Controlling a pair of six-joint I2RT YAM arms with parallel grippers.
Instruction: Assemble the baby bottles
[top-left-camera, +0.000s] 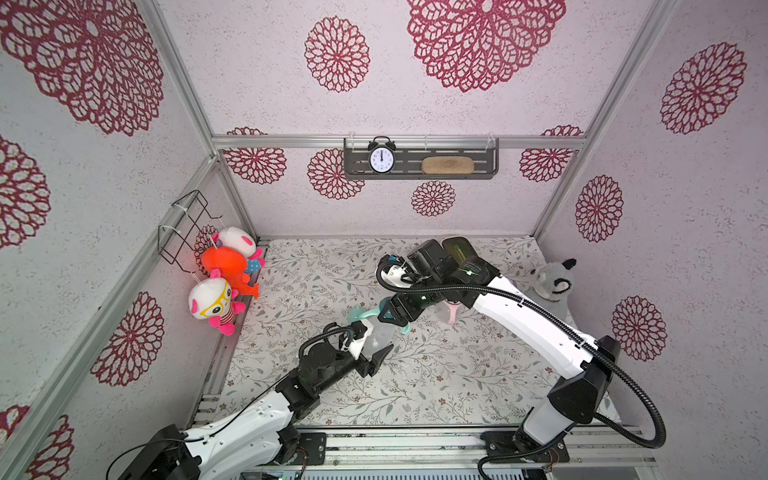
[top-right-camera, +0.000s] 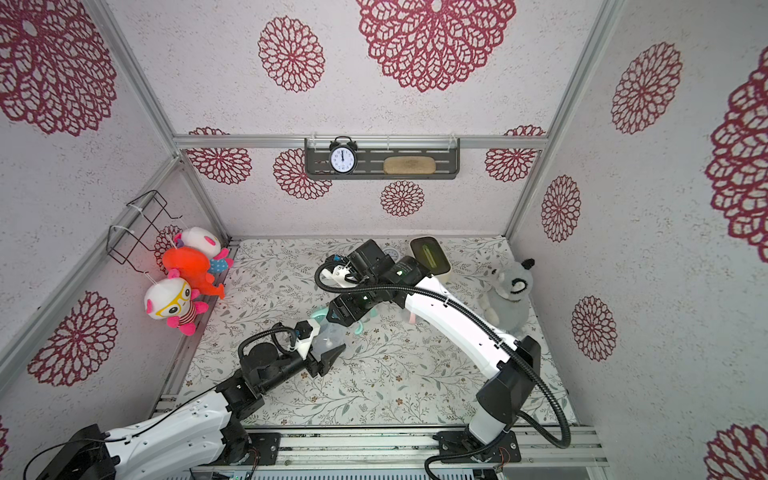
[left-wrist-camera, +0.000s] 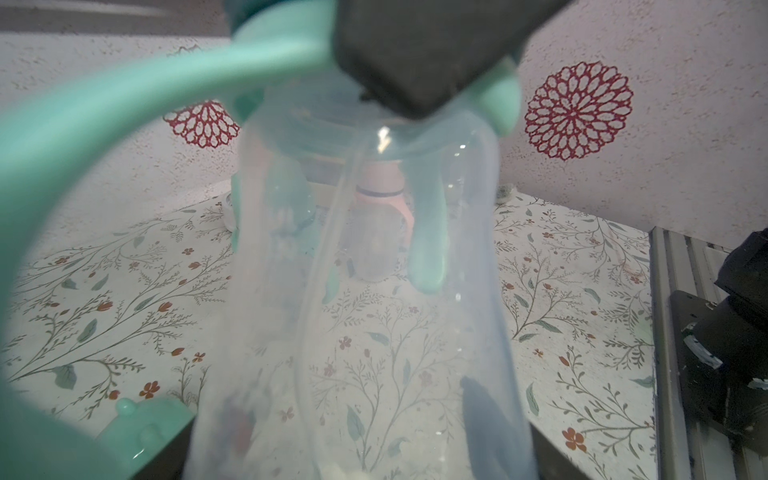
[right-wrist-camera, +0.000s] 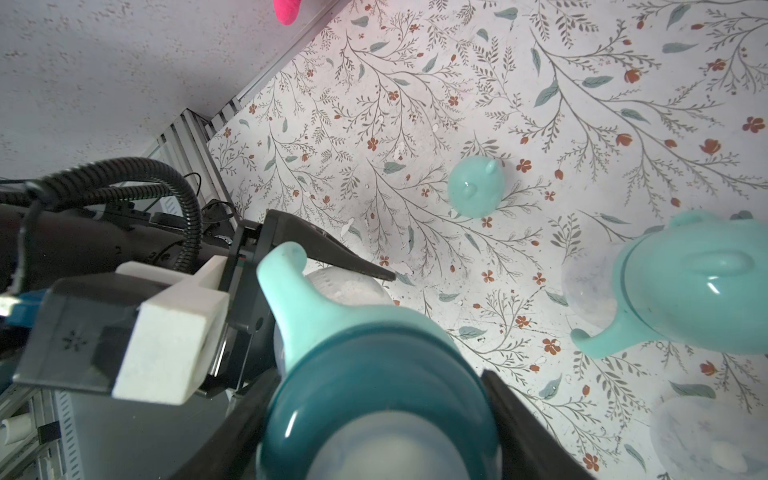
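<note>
A clear bottle (left-wrist-camera: 376, 344) is in my left gripper (top-left-camera: 373, 349), which is shut on its body. On the bottle's mouth sits a teal collar (right-wrist-camera: 380, 360) with mint handles (right-wrist-camera: 308, 308); whether it is fully seated I cannot tell. My right gripper has its fingers (right-wrist-camera: 532, 424) on either side of this collar, and whether they press on it is hidden. A mint animal-shaped cap (right-wrist-camera: 476, 188) lies on the table. Farther right is another bottle with a mint cover (right-wrist-camera: 700, 280) and handle. Behind the right arm shows a pink-handled bottle (top-left-camera: 453, 313).
The clear body of the pink-handled bottle shows at the lower right in the right wrist view. A dark tray (top-right-camera: 430, 256) stands at the back. Plush toys (top-left-camera: 228, 272) line the left side, and a grey plush (top-right-camera: 508, 296) sits right. The front table is clear.
</note>
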